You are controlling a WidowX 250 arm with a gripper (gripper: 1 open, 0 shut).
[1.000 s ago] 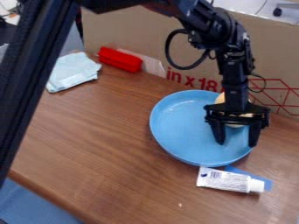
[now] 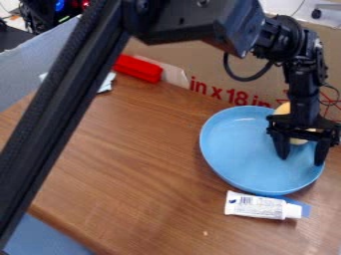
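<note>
My black gripper [image 2: 300, 146] reaches down over the right part of a blue plate [image 2: 237, 149] on the wooden table [image 2: 107, 169]. Its fingers are over a yellowish round item [image 2: 284, 109] that is mostly hidden behind them; whether they hold it or how wide they stand I cannot tell. A white toothpaste-like tube [image 2: 256, 206] lies just in front of the plate.
A red object [image 2: 138, 69] lies at the back left, with a white cloth partly hidden by the arm. A cardboard box [image 2: 206, 75] walls the back. The left middle of the table is clear.
My gripper and the blue plate have shifted to the right by a short distance. The arm now covers more of the white cloth.
</note>
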